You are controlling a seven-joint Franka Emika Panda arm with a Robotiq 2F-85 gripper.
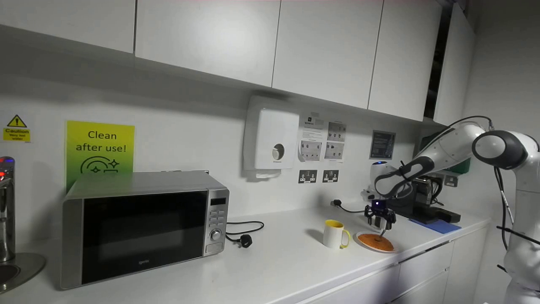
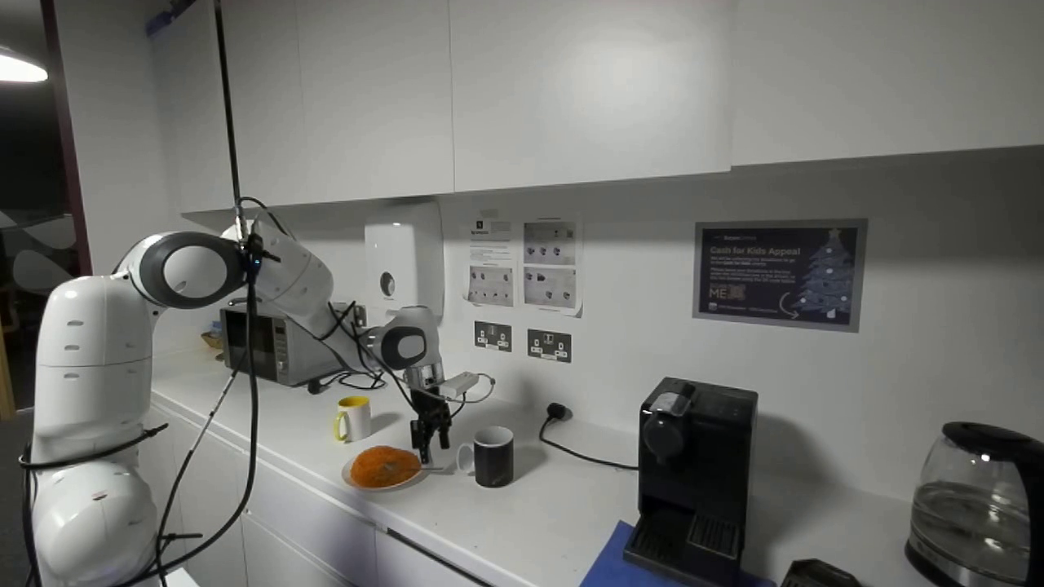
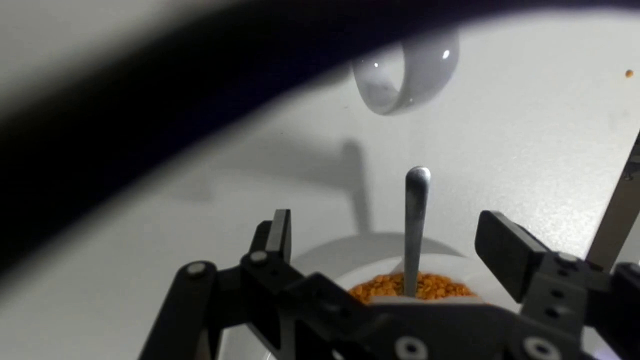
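Observation:
Orange lentils point(image 1: 376, 242) lie heaped on a white plate point(image 3: 375, 268) near the counter's front edge. A metal spoon point(image 3: 415, 219) rests in them, its handle sticking out past the plate's rim. My gripper is open over that rim, and the spoon's handle shows in the space between its fingers without being held. Beyond the handle's end, the wrist view shows part of a mug handle point(image 3: 429, 72). It belongs to a black and white mug point(image 2: 493, 456), which stands just right of my gripper in exterior view 2. The spoon's bowl is hidden.
On the plate's other side stands a white mug point(image 1: 333, 234) with a yellow inside. A microwave point(image 1: 147, 228) sits farther along the counter. The coffee machine point(image 2: 696, 470) and glass jug point(image 2: 969, 518) are at the opposite end. A black plug and cable lie on the counter between microwave and white mug.

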